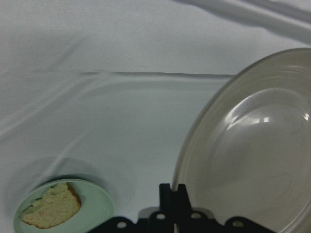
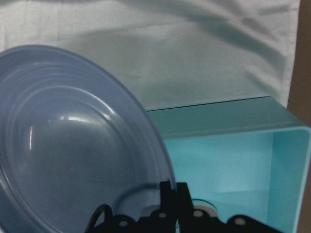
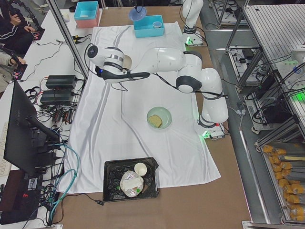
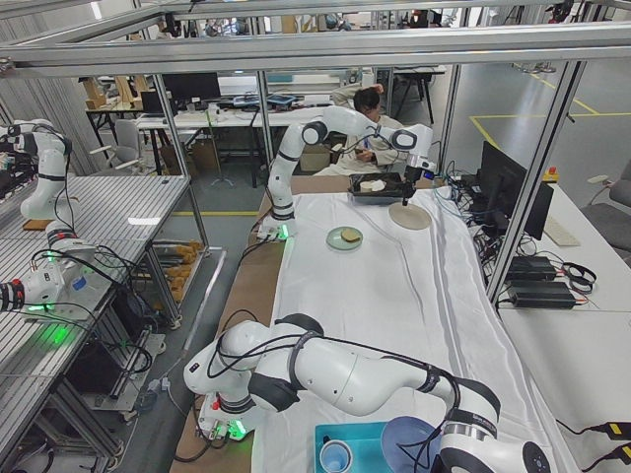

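My left gripper is shut on the rim of a beige plate (image 1: 243, 150), seen in the left wrist view and partly hidden behind the arm in the camera left view. A small green plate (image 1: 95, 204) with a piece of bread (image 1: 53, 208) lies on the white cloth (image 3: 128, 138) below. In the right wrist view, my right gripper is shut on the rim of a blue plate (image 2: 73, 150), held beside and partly over a turquoise bin (image 2: 223, 165), which holds a cup (image 3: 157, 25).
A black tray (image 3: 116, 176) with a white cup (image 3: 140, 169) and a wrapped item (image 3: 131, 183) stands at the near end of the cloth. The middle of the cloth is largely clear. Cables and a monitor (image 3: 19, 133) line the left side.
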